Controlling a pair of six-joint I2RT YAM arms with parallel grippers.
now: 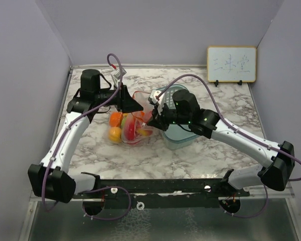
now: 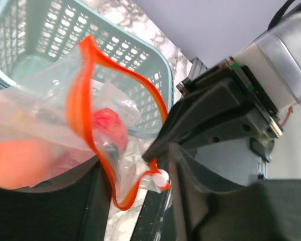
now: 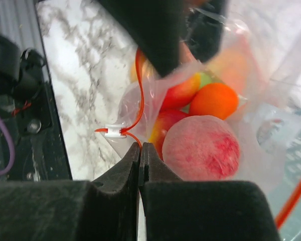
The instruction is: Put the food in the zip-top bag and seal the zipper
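Note:
The clear zip top bag (image 1: pixel 135 135) stands with its orange-edged mouth gaping. Inside it the right wrist view shows a pink round fruit (image 3: pixel 203 148), an orange (image 3: pixel 213 100) and red-yellow fruit (image 3: pixel 181 93). The white slider (image 3: pixel 114 131) sits at one end of the orange zip strip. Just beside that slider, my right gripper is shut on the strip, pinching the thin edge. My left gripper is part open at the mouth; the orange rim (image 2: pixel 85 105) runs between and past its blurred fingers, not gripped.
A pale green basket (image 1: pixel 178 138) stands just right of the bag, close to my right gripper. A whiteboard (image 1: pixel 232 64) leans at the back right. Marble table (image 1: pixel 140 165) is clear in front of the bag and at the far right.

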